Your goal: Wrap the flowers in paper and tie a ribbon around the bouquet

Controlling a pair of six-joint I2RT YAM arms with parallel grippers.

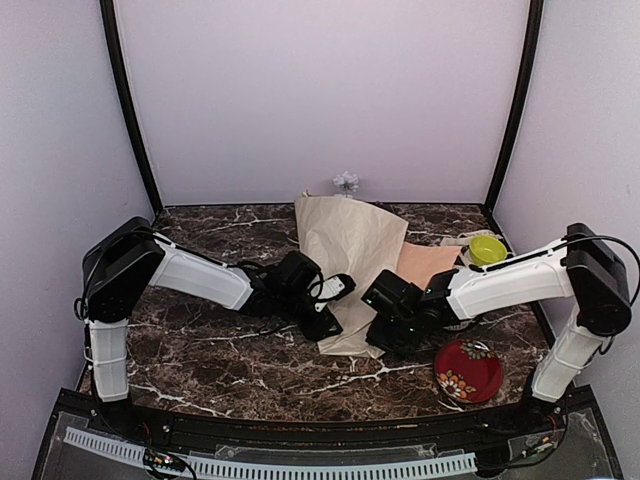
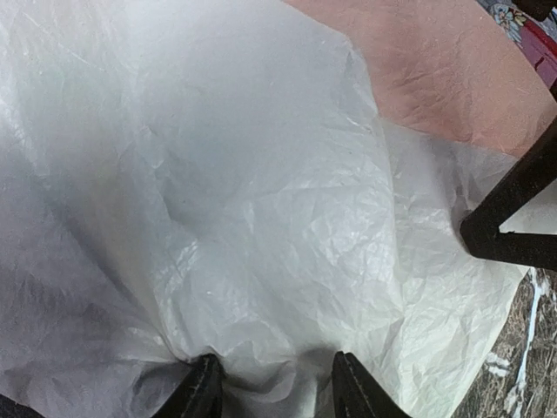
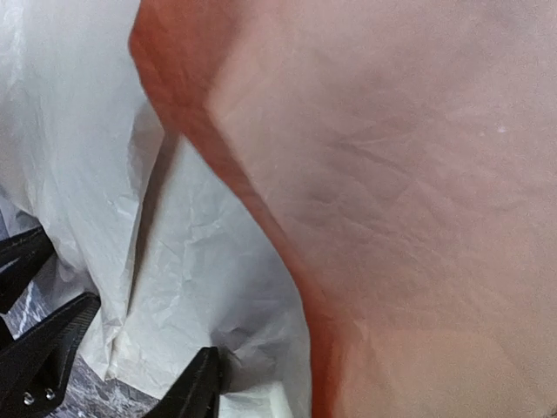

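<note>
The pale wrapping paper [image 1: 350, 240] lies spread across the middle of the table, with pink paper [image 1: 428, 262] showing on its right. A white flower [image 1: 346, 182] pokes out beyond its far edge. My left gripper [image 1: 325, 322] sits at the paper's lower left. In the left wrist view its fingertips [image 2: 202, 389] stand apart over bunched paper. The right gripper [image 1: 390, 345] is at the lower right corner. One of its fingertips [image 3: 198, 383] shows against the pale layer in the right wrist view; the other is hidden. Any stems are covered by paper.
A red flowered plate [image 1: 468, 385] lies at the front right. Behind the right arm are a yellow-green bowl [image 1: 487, 249] and a pale strap [image 1: 455, 240]. The marble table [image 1: 200, 360] is bare at front left. Both grippers are close together.
</note>
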